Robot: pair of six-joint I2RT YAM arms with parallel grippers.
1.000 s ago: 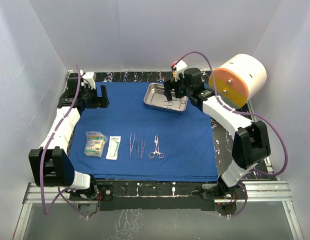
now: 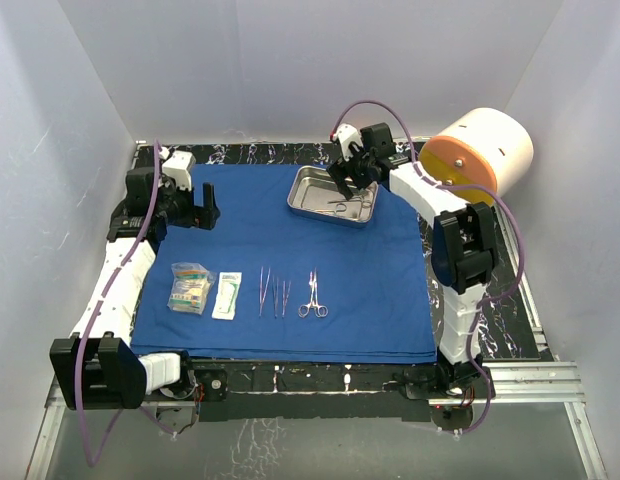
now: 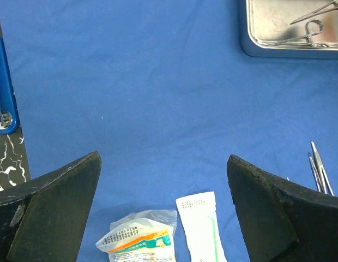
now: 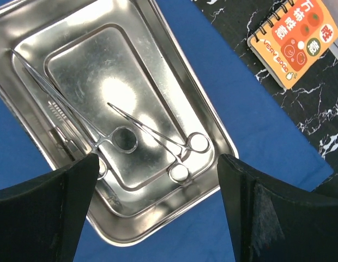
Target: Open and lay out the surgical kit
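A steel tray [image 2: 308, 205] stands at the back right of the blue cloth. Two ring-handled instruments lie in it: a longer clamp along one side, and a smaller one [image 4: 180, 172] nearer one end. Beside the longer one is a thin handle [image 4: 64, 136]. My right gripper [image 2: 354, 187] hangs over the tray, fingers apart, nothing between them. My left gripper [image 2: 206, 208] is open and empty above the cloth's left side. Tweezers [image 2: 264, 290] and scissors [image 2: 313, 296] lie in a row toward the front, with a white packet [image 2: 227, 296] and a bagged pack [image 2: 191, 288] to their left.
A cream and orange drum-shaped box [image 2: 480, 150] stands at the back right, close to my right arm. An orange notebook [image 4: 294, 39] lies on the marble table beyond the cloth. The middle and right front of the cloth [image 2: 380, 300] are clear.
My right arm has swung inward, and its gripper has shifted a little over the tray. The left arm has barely moved; the laid-out instruments are unchanged.
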